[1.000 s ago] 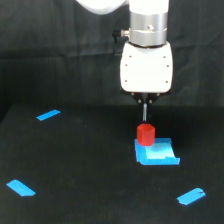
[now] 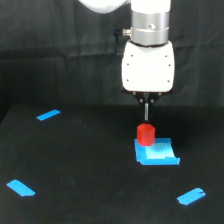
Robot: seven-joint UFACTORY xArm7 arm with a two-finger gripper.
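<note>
The white hand of my arm hangs over the dark table, with my gripper (image 2: 147,101) at its lower end, pointing straight down. A thin grey shaft runs from the fingers to the top of a small red object (image 2: 146,135). Whether the shaft is part of the fingers or something between them is too small to tell, as is whether it touches the red object. Behind and beneath the red object lies a light blue patch (image 2: 161,155) with a paler middle; I cannot make out whether it is flat or a shallow tray.
Strips of blue tape mark the black table: one at the back left (image 2: 48,115), one at the front left (image 2: 20,188) and one at the front right (image 2: 191,196). A dark curtain (image 2: 50,60) closes off the back. The table's left and centre front are otherwise bare.
The hand has shifted very slightly to the right. The red object and the blue patch appear unmoved.
</note>
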